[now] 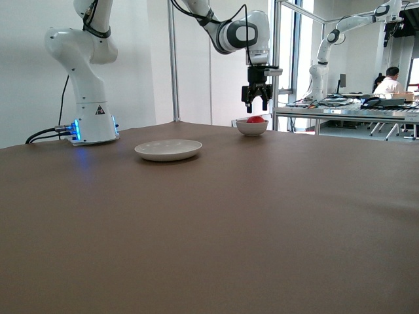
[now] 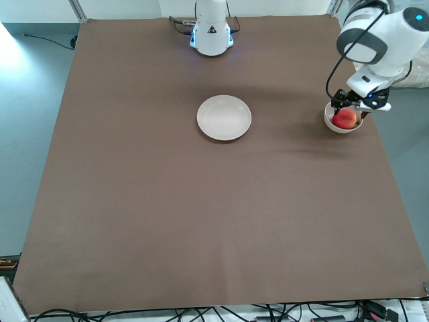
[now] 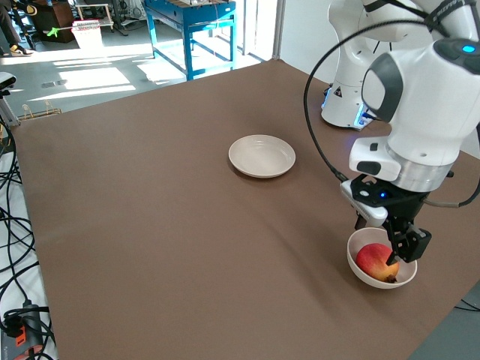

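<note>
A red apple [image 2: 344,119] rests in a white bowl [image 2: 335,129] at the table's right edge, also seen as the apple [image 3: 375,261] in the right view. The black gripper [image 1: 256,98] hangs just above that bowl, its fingers apart with no object seen between them; in the top view there is a gap above the apple. An empty white plate [image 2: 224,117] lies to the left of the bowl, in the middle rear of the brown table [image 2: 214,221].
The robot's own white base [image 2: 212,37] with cables stands at the back of the table. The front and left of the tabletop are clear. Cables [image 2: 201,313] run along the front edge, off the tabletop.
</note>
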